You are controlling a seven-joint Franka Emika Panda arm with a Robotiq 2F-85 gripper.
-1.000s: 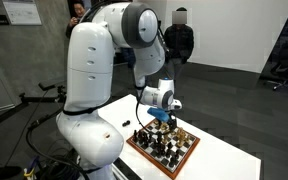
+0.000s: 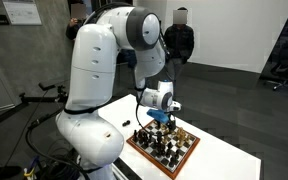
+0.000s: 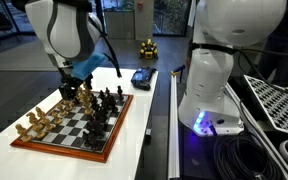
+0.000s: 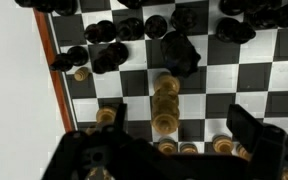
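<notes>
In the wrist view my gripper is open, its two dark fingers apart on either side of a gold chess piece [image 4: 166, 105]. Just beyond that piece stands a black one [image 4: 180, 53]. The chessboard [image 3: 76, 150], framed in reddish brown wood, lies on the white table. My gripper is low over the board in both exterior views, where pieces crowd round its fingertips and partly hide them. Whether the fingers touch the gold piece does not show.
More gold pieces [image 3: 41, 122] stand along one side of the board, and several black pieces [image 4: 109, 55] fill the opposite side. A small gold piece [image 4: 81, 74] sits near the left frame. Bare white table [image 2: 219, 160] lies beside the board.
</notes>
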